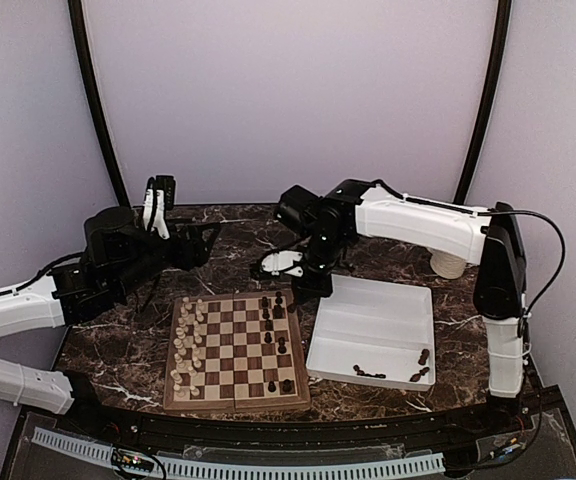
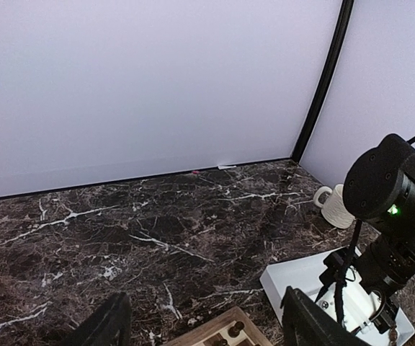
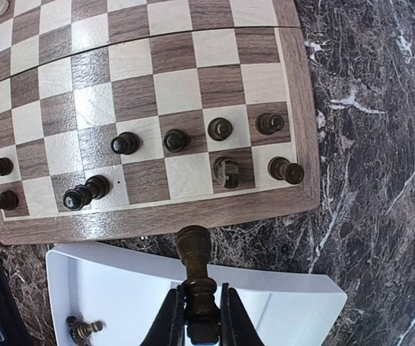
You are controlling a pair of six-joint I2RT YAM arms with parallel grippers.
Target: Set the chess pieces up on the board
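The wooden chessboard lies on the dark marble table. Pale pieces fill its left side in two columns. Dark pieces stand along its right side, with empty squares among them. My right gripper is shut on a dark chess piece, whose base points away from the fingers. In the right wrist view that piece shows between the board's edge and the tray. The left gripper hangs open behind the board's far left, with nothing between its fingers.
A white tray sits right of the board, with several dark pieces lying near its front side. Behind the tray is a cream mug, partly hidden by the right arm in the top view. Marble behind the board is bare.
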